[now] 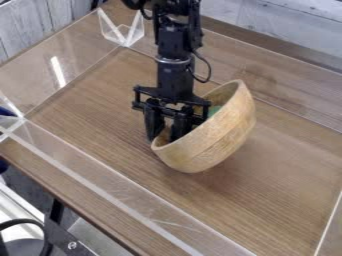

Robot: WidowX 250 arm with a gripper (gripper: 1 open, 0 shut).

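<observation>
A large wooden bowl (211, 142) stands tilted on the wooden table in the middle of the camera view, its pale outer side facing right and toward the camera. The black gripper (171, 114) reaches down from above at the bowl's left side, its lower parts inside or over the rim. A small patch of something green shows inside the bowl behind the gripper. The fingertips are dark and partly hidden by the bowl, so whether they are shut on the rim cannot be seen.
The wooden tabletop (94, 130) is bare to the left and right. A clear plastic V-shaped piece (123, 28) stands at the back left. A pale wall edge runs along the back right, and black cables lie at the lower left.
</observation>
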